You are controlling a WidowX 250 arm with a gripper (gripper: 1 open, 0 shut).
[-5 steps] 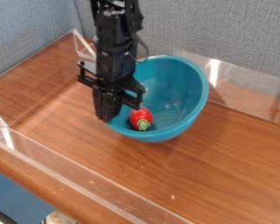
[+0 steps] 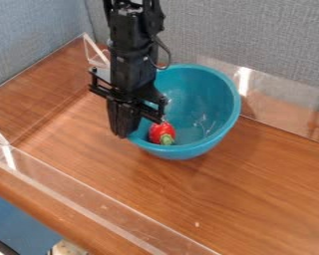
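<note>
A black robot gripper (image 2: 124,123) reaches down from the top to the left side of a teal bowl (image 2: 209,105), its tips at or just over the near-left rim. It looks shut, with nothing visible between its fingers, though the bowl partly blends in behind it. A red round object with a green tip (image 2: 162,133) lies inside the bowl near its front-left, just right of the gripper.
The wooden table (image 2: 242,199) is clear to the right and front. Grey padded walls (image 2: 255,35) stand behind and left, with clear plastic edging along the back and front-left edges.
The bowl has shifted slightly to the right and settled a little lower at its top edge. The gripper has moved very little.
</note>
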